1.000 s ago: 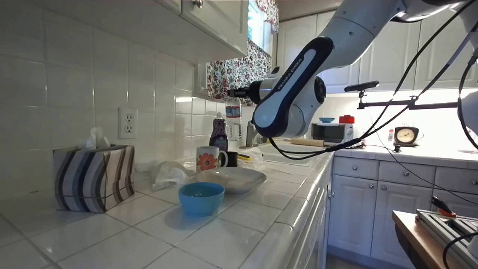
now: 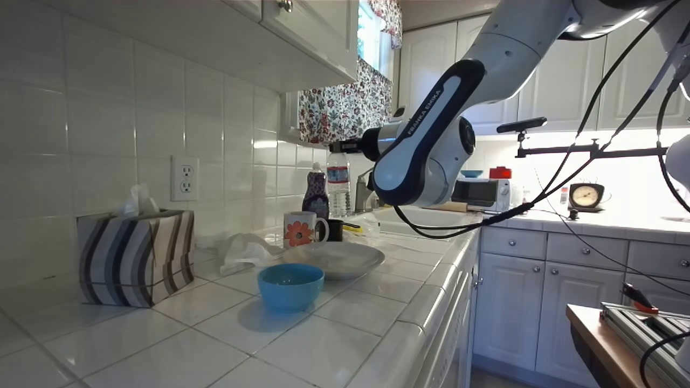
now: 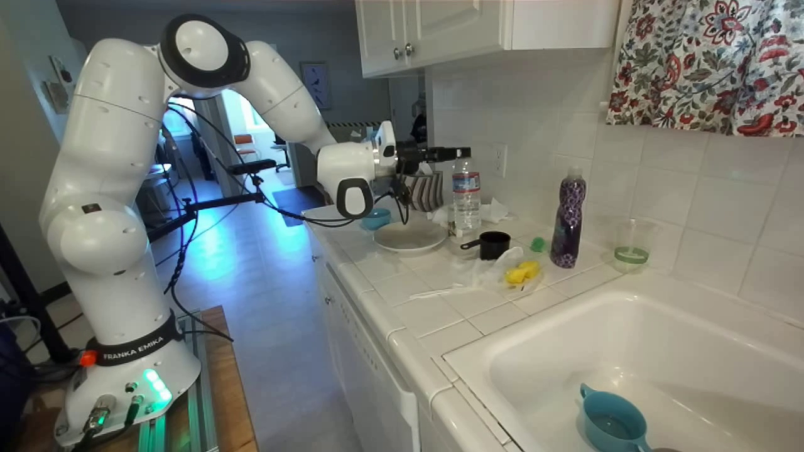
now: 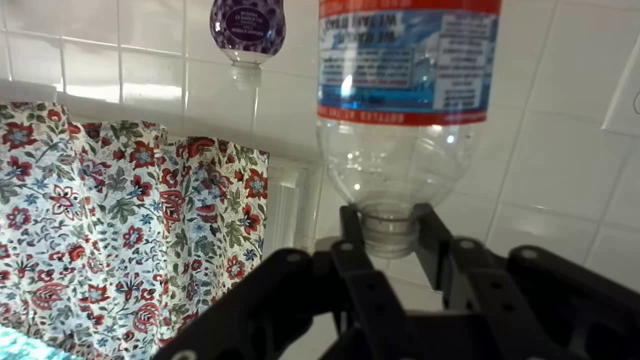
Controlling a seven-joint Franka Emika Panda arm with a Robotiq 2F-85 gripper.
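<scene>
A clear plastic water bottle [image 4: 403,66] with a red and blue label hangs or stands upright below my gripper. The fingers are shut on its neck, one on each side. In the second exterior view the bottle [image 3: 467,192] is behind the black measuring cup [image 3: 488,244], low over the counter; whether its base touches the tiles I cannot tell. From the first exterior view, the gripper [image 2: 343,146] is at the bottle's top, and the bottle [image 2: 338,184] reaches down behind the mug.
Close by are a flowered mug [image 2: 301,229], a grey plate [image 2: 343,258], a blue bowl [image 2: 291,284] and a purple soap bottle [image 3: 568,218]. A bag with yellow pieces [image 3: 521,272] lies near the sink [image 3: 641,324]. Open counter tiles lie along the front edge.
My gripper and the bottle have moved lower and slightly to the right in the first exterior view. The bowl, plate and mug are where they were.
</scene>
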